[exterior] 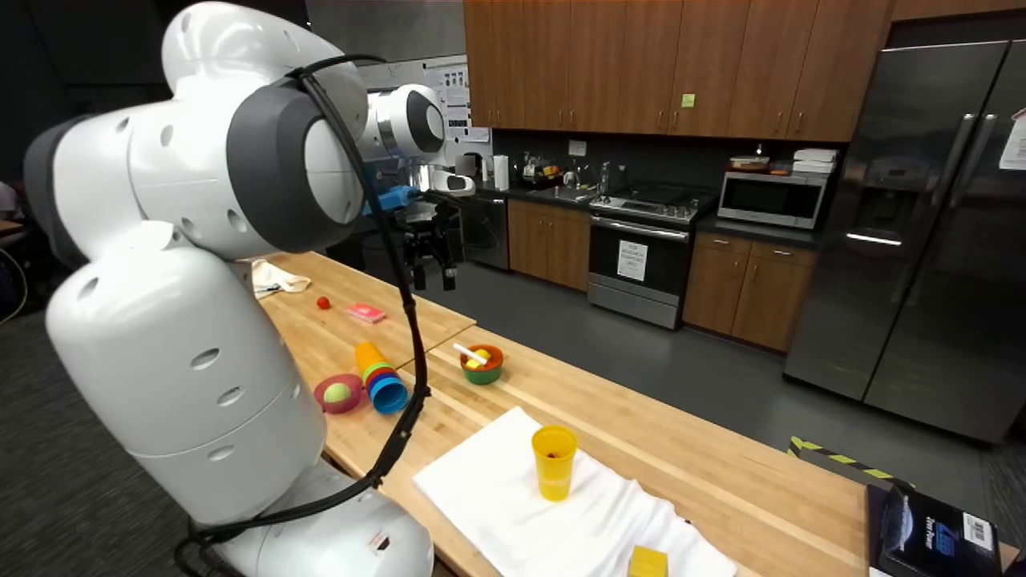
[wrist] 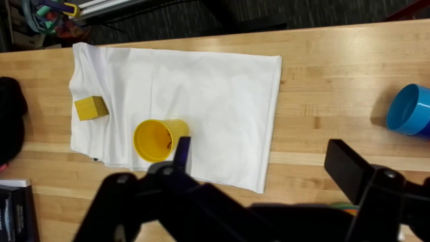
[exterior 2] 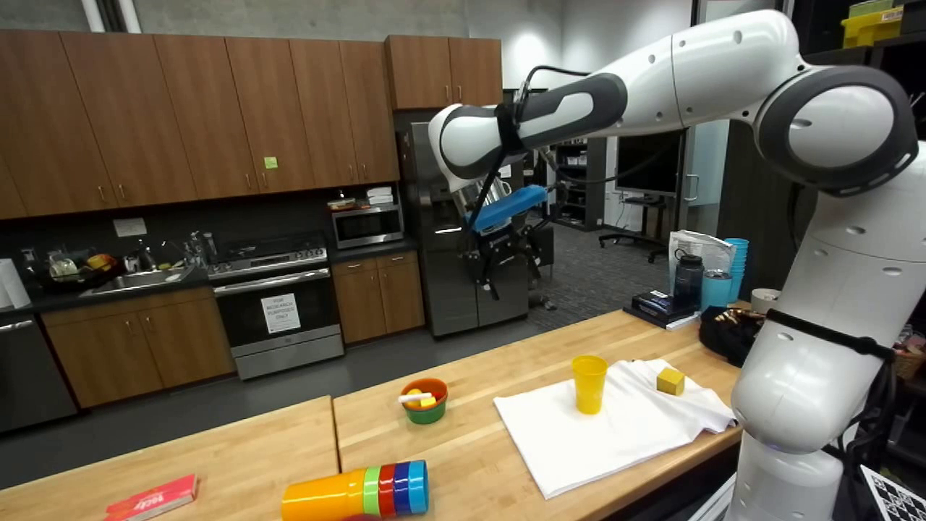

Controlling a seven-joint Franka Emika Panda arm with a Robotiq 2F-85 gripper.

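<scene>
My gripper hangs high over the table, open, its two dark fingers wide apart with nothing between them; exterior view 1 shows the same gripper (exterior: 434, 280) in the air behind the table's far edge. A yellow cup (exterior 2: 589, 385) stands upright on a white cloth (exterior 2: 555, 434). In the wrist view the yellow cup (wrist: 155, 140) appears close to the left finger, but far below it. A yellow block (exterior 2: 670, 381) rests on the rumpled end of the cloth.
Stacked coloured cups (exterior 2: 356, 493) lie on their side, near a pink bowl (exterior: 338, 393) holding a greenish ball. A red-and-green bowl (exterior 2: 425, 399) holds small items. At one end sit a dark box (exterior: 938, 534) and a black bag (exterior 2: 731, 334). Bare wood surrounds the cloth.
</scene>
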